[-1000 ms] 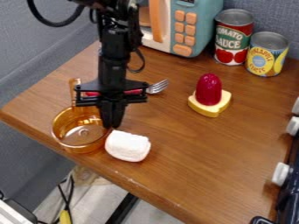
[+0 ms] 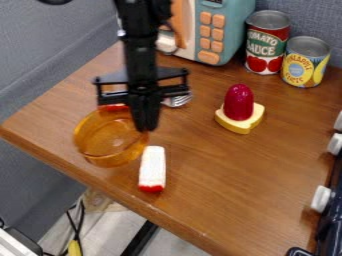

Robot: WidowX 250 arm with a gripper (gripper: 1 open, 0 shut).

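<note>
My black gripper (image 2: 144,115) hangs over the rim of the amber bowl (image 2: 100,148) at the left of the table; whether it is open or shut is unclear. Just right of the bowl lies a small white block with a red near end. A fork (image 2: 178,100) lies partly behind the gripper. A red oval object (image 2: 238,101) stands on a yellow piece (image 2: 239,123) to the right.
A teal toy microwave (image 2: 214,25) and two cans, one red (image 2: 266,45) and one yellow (image 2: 305,65), stand at the back. A black appliance with white knobs (image 2: 327,210) lines the right edge. The middle-right tabletop (image 2: 241,180) is clear.
The gripper has risen slightly. The white block, earlier broad and plain white, now appears narrow and upright in the image, with a red near end showing.
</note>
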